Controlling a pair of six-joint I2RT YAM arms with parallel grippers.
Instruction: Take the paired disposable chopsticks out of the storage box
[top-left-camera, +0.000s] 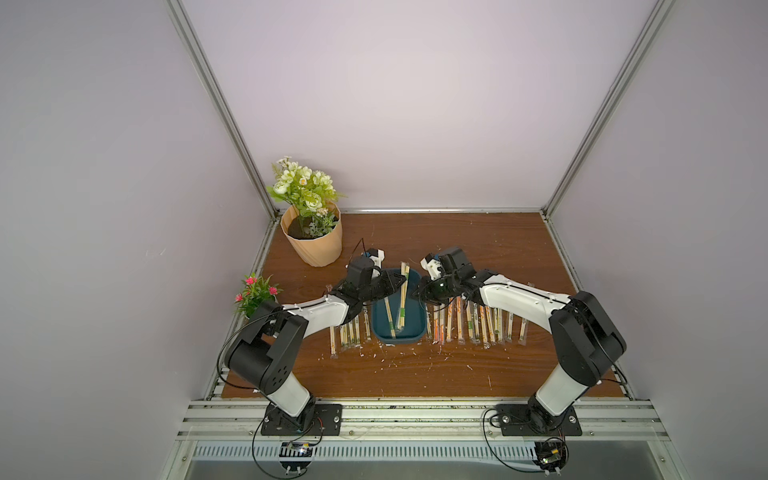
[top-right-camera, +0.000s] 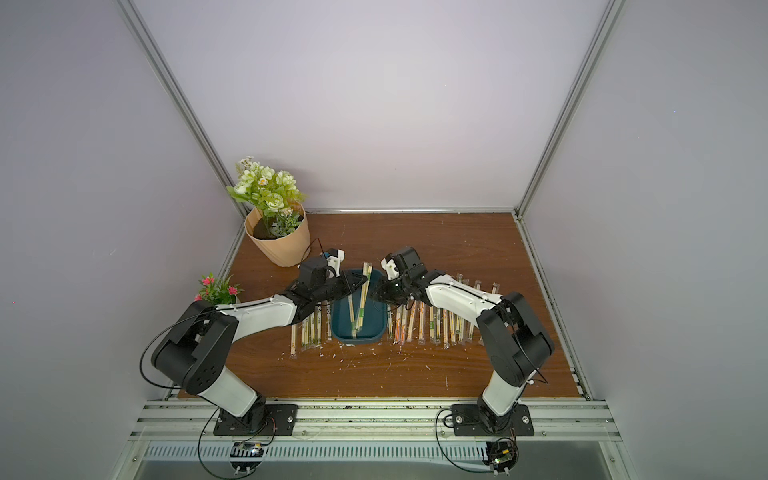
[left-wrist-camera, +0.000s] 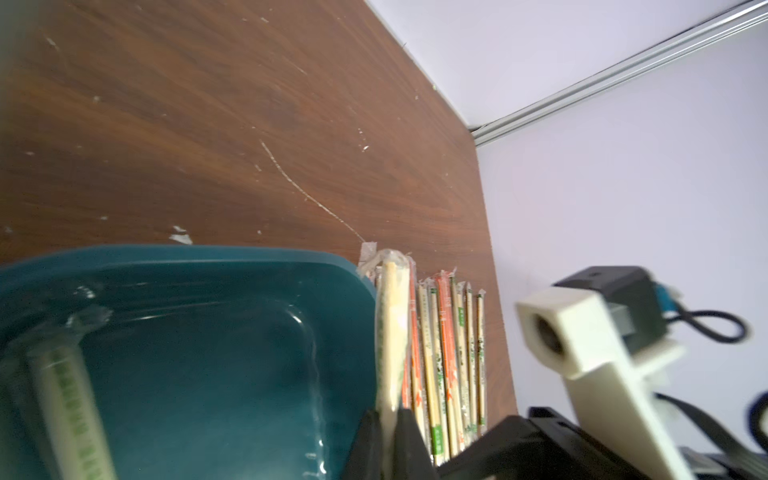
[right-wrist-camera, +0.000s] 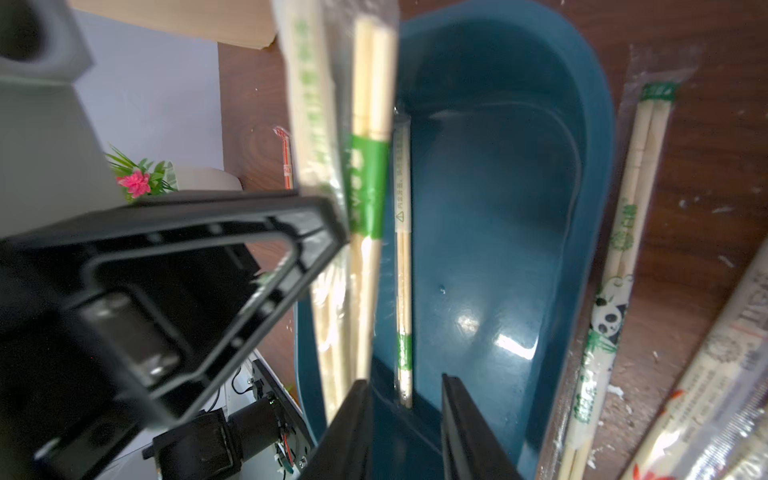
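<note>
The teal storage box (top-left-camera: 412, 328) sits mid-table. My left gripper (top-left-camera: 400, 281) is shut on wrapped chopsticks, two packs side by side, held up over the box; they rise between its fingers in the left wrist view. Another wrapped pair (right-wrist-camera: 403, 264) lies on the box floor. My right gripper is at the box's right side, facing the held chopsticks from just beside them, open with nothing between its fingers.
Many wrapped chopsticks (top-left-camera: 480, 320) lie in rows on the table either side of the box. A large potted plant (top-left-camera: 312, 240) stands at back left, a small plant (top-left-camera: 256, 296) at the left edge. The back of the table is otherwise clear.
</note>
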